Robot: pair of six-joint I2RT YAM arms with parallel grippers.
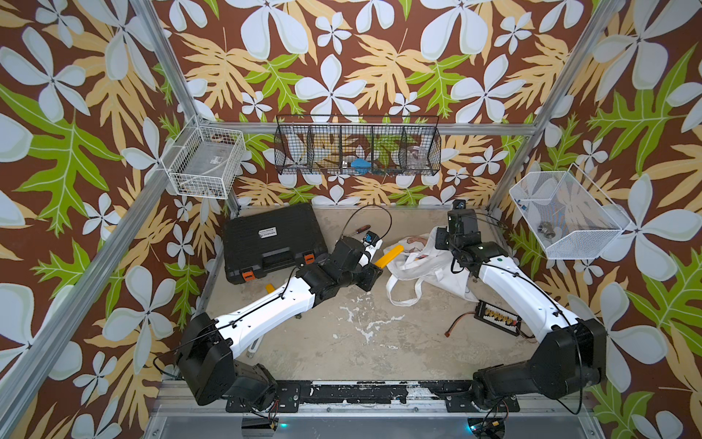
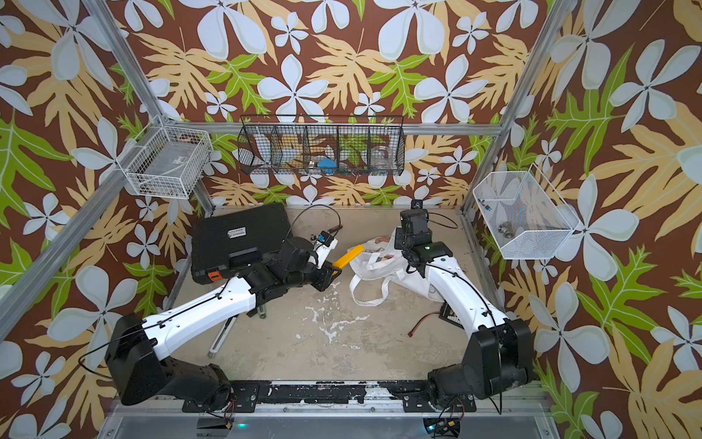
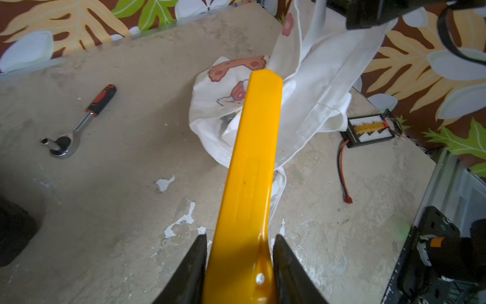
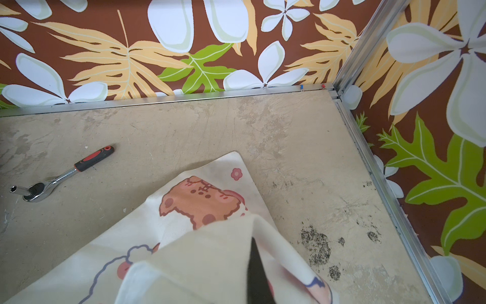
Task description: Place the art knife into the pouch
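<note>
The yellow art knife is between the fingers of my left gripper, pointing toward the white fabric pouch; in the top views it is above the table, just left of the pouch. My right gripper is over the pouch, shut on its white cloth, which is raised and spread in the left wrist view. The pouch has bear and flower prints.
A black case sits at the back left. A ratchet lies left of the pouch, toward the back. A battery board with leads lies at right. Baskets hang on the rails. The front middle is clear.
</note>
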